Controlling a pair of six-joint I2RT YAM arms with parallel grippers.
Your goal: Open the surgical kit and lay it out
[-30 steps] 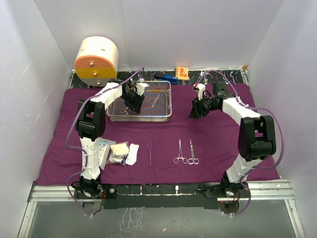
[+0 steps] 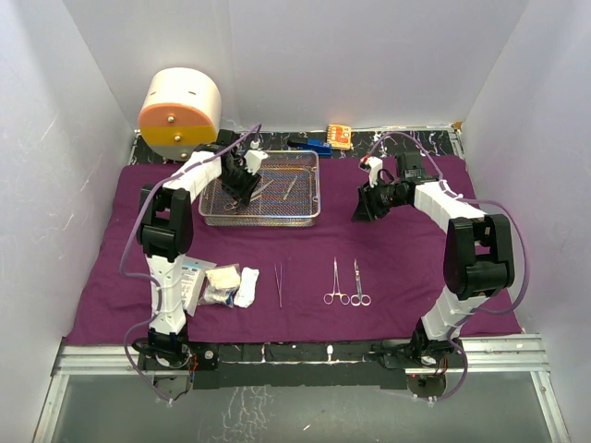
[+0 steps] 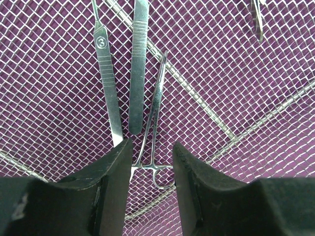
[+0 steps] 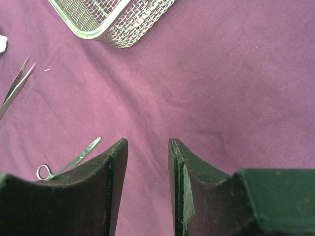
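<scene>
My left gripper hangs inside the wire basket point(image 2: 319, 189), its fingers apart over a metal clamp point(image 3: 156, 105) on the mesh. The clamp's ring handles lie between and below the fingertips, with no grip on them. Two flat scalpel handles point(image 3: 107, 73) lie beside it, and another instrument tip point(image 3: 258, 22) shows at the upper right. My right gripper is open above bare purple cloth, holding nothing. Set out at the front are tweezers point(image 2: 280, 286), a ring-handled clamp point(image 2: 336, 284) and scissors point(image 2: 358, 284).
Packets point(image 2: 192, 281), a gauze bundle point(image 2: 222, 279) and a white roll point(image 2: 247, 287) lie at the front left. Behind stand a drawer box point(image 2: 180, 106), a blue item point(image 2: 309, 145) and an orange box point(image 2: 339, 137). Cloth around the right arm is free.
My left gripper has shifted left inside the basket, uncovering an instrument to its right. The right arm and the laid-out tools have stayed put.
</scene>
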